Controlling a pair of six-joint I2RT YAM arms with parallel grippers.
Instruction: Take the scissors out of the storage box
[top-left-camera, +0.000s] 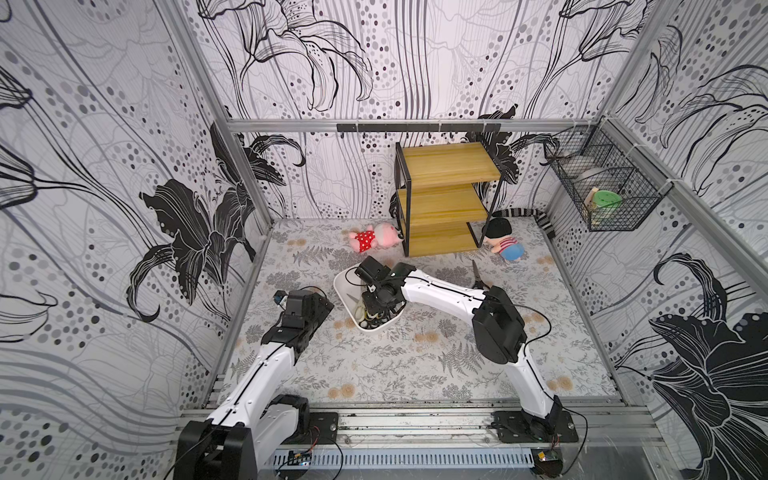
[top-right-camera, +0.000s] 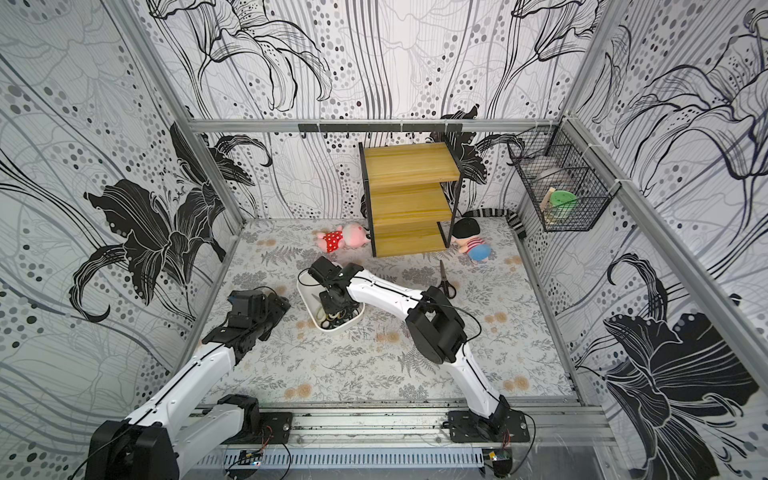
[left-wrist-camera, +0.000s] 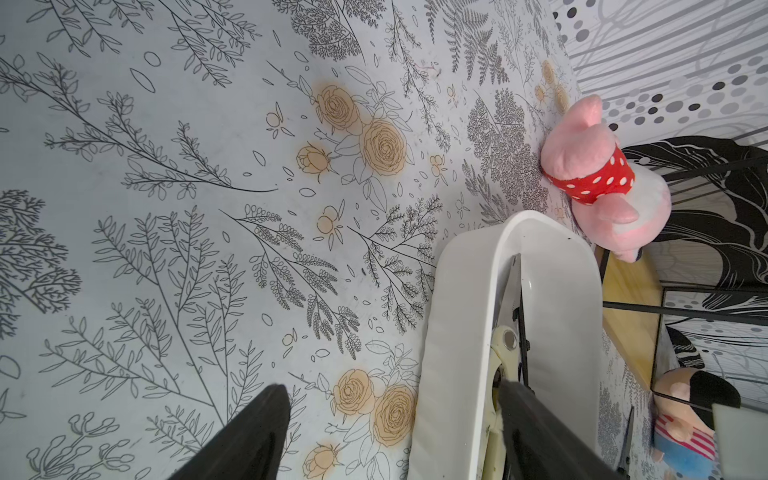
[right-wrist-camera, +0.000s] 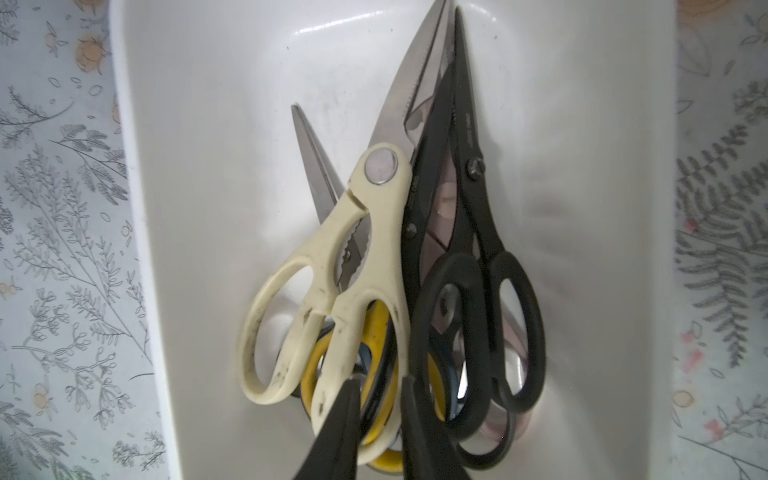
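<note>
A white storage box (right-wrist-camera: 640, 240) holds several scissors, heaped together: a cream-handled pair (right-wrist-camera: 382, 216) lies on top, with a black pair (right-wrist-camera: 473, 200) beside it and yellow-and-black handles (right-wrist-camera: 320, 352) underneath. My right gripper is over the box, pointing down, its fingers narrowly open above the cream and yellow handles. Nothing appears gripped there. Left of the box, my left gripper stands wide open and empty over the tablecloth. From above, the right arm hides part of the box (top-left-camera: 340, 288).
Another pair of scissors (top-right-camera: 445, 280) lies on the table right of the box. A pink plush (top-left-camera: 374, 237), a wooden shelf (top-left-camera: 444, 240) and a doll (top-left-camera: 502, 240) line the back. The front of the table is clear.
</note>
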